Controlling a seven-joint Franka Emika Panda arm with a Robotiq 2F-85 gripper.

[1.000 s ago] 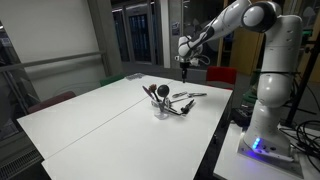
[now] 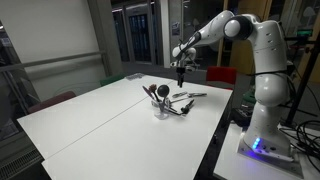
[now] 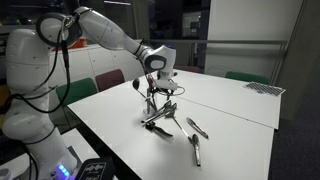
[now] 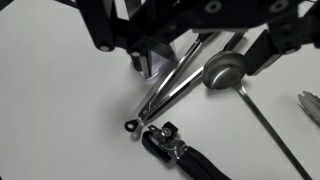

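In the wrist view my gripper stands open above the table, its dark fingers (image 4: 98,25) wide apart at the top of the frame with nothing seen held. Beneath it lie a pair of long metal tongs (image 4: 165,98), a steel ladle (image 4: 226,68) and a black-handled can opener (image 4: 195,163). A clear container (image 4: 150,66) is partly hidden behind the gripper. From exterior view 1, the gripper (image 2: 181,76) hangs over the far part of the table, beyond the container holding dark utensils (image 2: 163,91).
In exterior view 2 silver tongs (image 3: 198,130) and another metal utensil (image 3: 197,152) lie apart on the white table (image 3: 245,120). Chairs, one of them red (image 3: 82,88), stand beyond its edges. Much of the left tabletop in exterior view 1 is bare.
Over the last second the arm has come somewhat lower in exterior view 1. The utensils look unmoved.
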